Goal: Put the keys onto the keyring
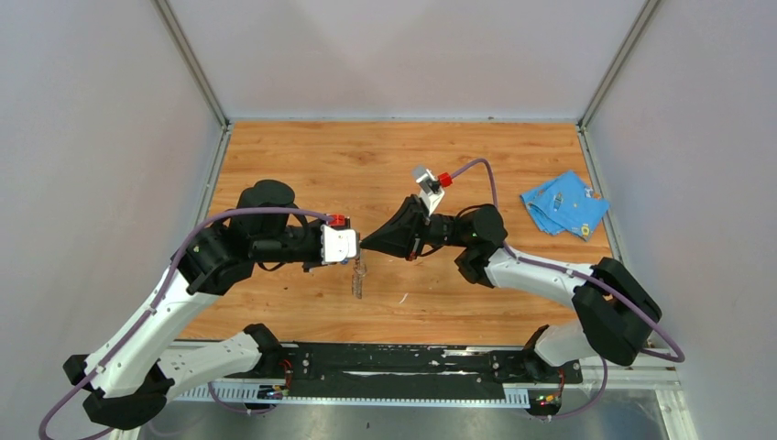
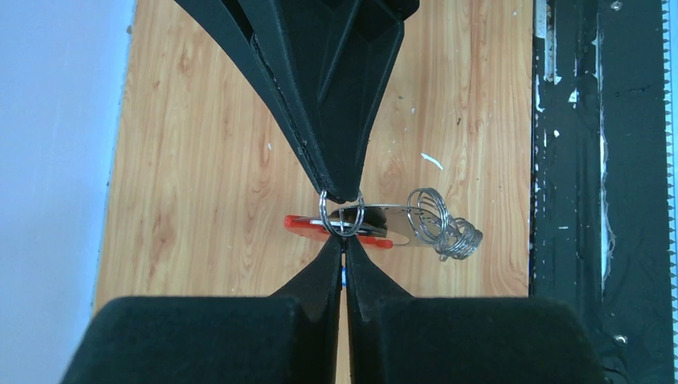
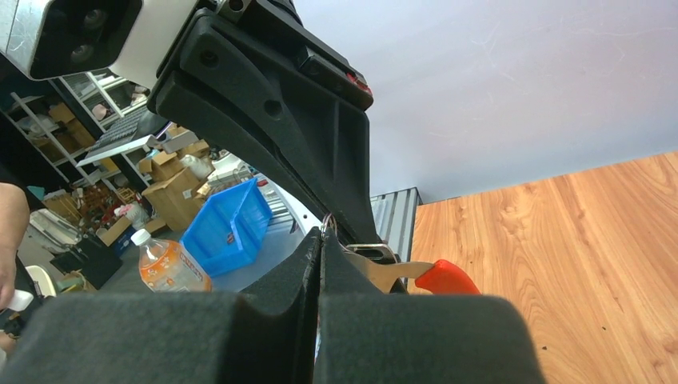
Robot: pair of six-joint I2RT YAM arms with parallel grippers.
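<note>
Over the middle of the table my two gripper tips meet, left gripper (image 1: 353,244) coming from the left, right gripper (image 1: 365,244) from the right. In the left wrist view a small ring (image 2: 360,216) is at both tips, with the shut left fingers (image 2: 312,288) at its lower edge. A bunch of rings (image 2: 460,238) hangs beside it, with metal pieces and a red-handled piece (image 2: 304,226) below. In the right wrist view the right gripper is shut at the ring, and a red handle (image 3: 444,278) shows beyond.
A folded blue cloth (image 1: 563,206) lies at the right of the wooden table. The back of the table is clear. A dark rail (image 1: 403,367) runs along the front edge.
</note>
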